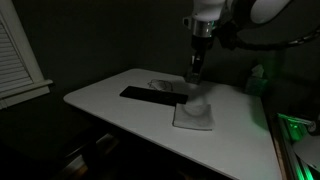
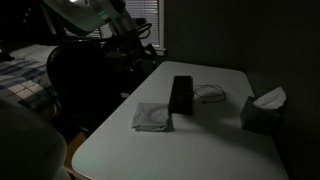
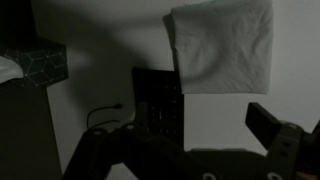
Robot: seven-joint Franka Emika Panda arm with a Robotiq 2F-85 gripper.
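A folded pale cloth [image 1: 193, 117] lies flat on the white table; the wrist view shows the same cloth [image 3: 225, 48] at the upper right. My gripper [image 1: 194, 77] hangs above the table, over the far side of the cloth and clear of it. In the wrist view the dark fingers [image 3: 265, 123] stand wide apart at the bottom, so the gripper is open with nothing between them. A black keyboard [image 2: 181, 95] rests beside the cloth, partly covered by a finger in the wrist view.
A thin cable [image 2: 210, 93] curls on the table next to the keyboard. A dark patterned tissue box [image 2: 262, 115] stands by the wall at the table's edge. Bare tabletop [image 2: 190, 150] surrounds the cloth toward the front.
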